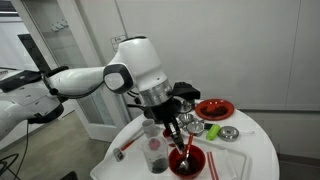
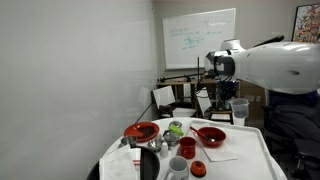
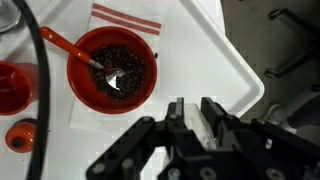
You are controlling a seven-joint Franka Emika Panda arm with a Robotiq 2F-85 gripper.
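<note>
My gripper is shut on a clear cup (image 1: 156, 152), which is held up at the side of the white tray. In exterior view 2 the clear cup (image 2: 239, 108) hangs below the gripper (image 2: 229, 93), above the tray's right part. A red bowl (image 3: 75, 85) stands on the tray, with dark beans (image 3: 128, 60) inside. Resting in it is a spoon with a red handle (image 3: 66, 46), its metal end on the beans. The wrist view shows the bowl to the left of my fingers, apart from them. Only part of the cup shows there.
A white napkin with red stripes lies on the tray (image 3: 225, 60) under the bowl. A red mug (image 2: 187, 147) and a small red round object (image 2: 198, 169) stand near it. Farther off are a red plate (image 1: 215, 109), metal dishes and a green item (image 1: 213, 131).
</note>
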